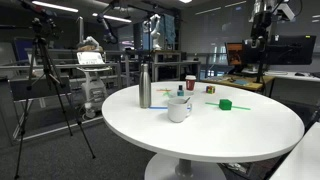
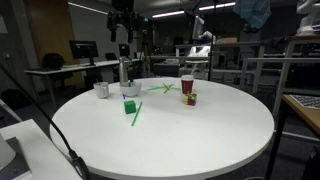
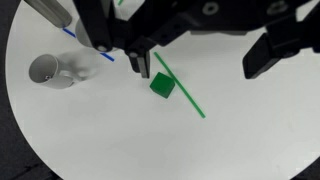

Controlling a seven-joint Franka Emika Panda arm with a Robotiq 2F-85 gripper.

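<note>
High over the round white table, my gripper stands open, with nothing between its fingers. In the wrist view a green cube (image 3: pixel 162 85) lies below, nearer the left finger (image 3: pixel 139 62), beside a thin green stick (image 3: pixel 183 88). The same cube (image 1: pixel 225 104) sits on the right half of the table in exterior view 1. A light mug (image 3: pixel 50 70) stands to its left in the wrist view, its handle facing the cube. Exterior view 2 shows the cube (image 2: pixel 130 107) in front of the mug (image 2: pixel 101 90).
A tall steel bottle (image 1: pixel 145 85) is upright behind the mug. Farther off are a red cup (image 2: pixel 187 84) and a small multicoloured block (image 2: pixel 190 99). A white bowl (image 2: pixel 131 89) stands near the bottle. Much of the table (image 2: pixel 210 135) nearest exterior view 2 is bare.
</note>
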